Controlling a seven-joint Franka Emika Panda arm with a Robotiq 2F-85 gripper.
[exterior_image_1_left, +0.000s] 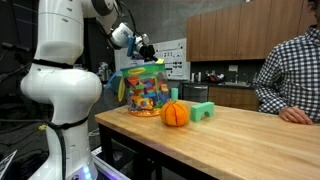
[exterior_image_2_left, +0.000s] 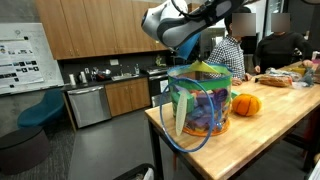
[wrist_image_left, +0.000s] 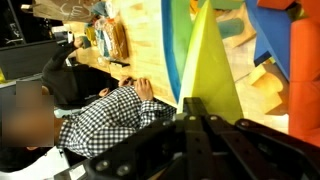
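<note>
A clear, green-rimmed container (exterior_image_2_left: 205, 108) stands on the table, packed with coloured pieces; it also shows in the first exterior view (exterior_image_1_left: 145, 92). Just above its opening is my gripper (exterior_image_1_left: 147, 52), pointing down. A thin yellow-green piece (wrist_image_left: 213, 70) runs out from between the fingertips in the wrist view, and the gripper appears shut on it. The same piece (exterior_image_2_left: 208, 67) shows at the rim in the second exterior view. Its lower end is hard to make out there.
An orange pumpkin (exterior_image_1_left: 175, 113) and a green block (exterior_image_1_left: 203, 111) sit beside the container. A blue strap (exterior_image_2_left: 168, 138) hangs over the table edge. People stand at the far side. The near right tabletop (exterior_image_1_left: 250, 140) is clear.
</note>
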